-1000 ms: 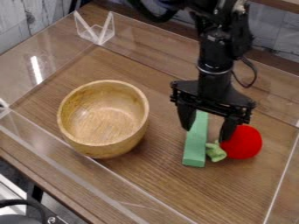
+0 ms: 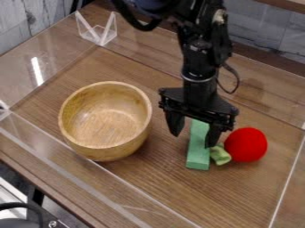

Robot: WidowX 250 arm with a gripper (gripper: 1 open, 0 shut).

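My black gripper (image 2: pixel 198 123) is open, low over the upper part of a green block (image 2: pixel 198 151), its fingers spread to either side near the block's top. A small pale green piece (image 2: pixel 219 154) lies against the block's right side. A red ball (image 2: pixel 245 144) sits to the right. Whether the fingers touch the block I cannot tell.
A wide tan bowl (image 2: pixel 103 119) stands to the left on the wooden table (image 2: pixel 107 187). A clear plastic item (image 2: pixel 98 28) lies at the back left edge. The front and back of the table are mostly free.
My gripper has moved left, away from the red ball toward the bowl side, and more of the ball shows now. The green block looks almost unmoved.
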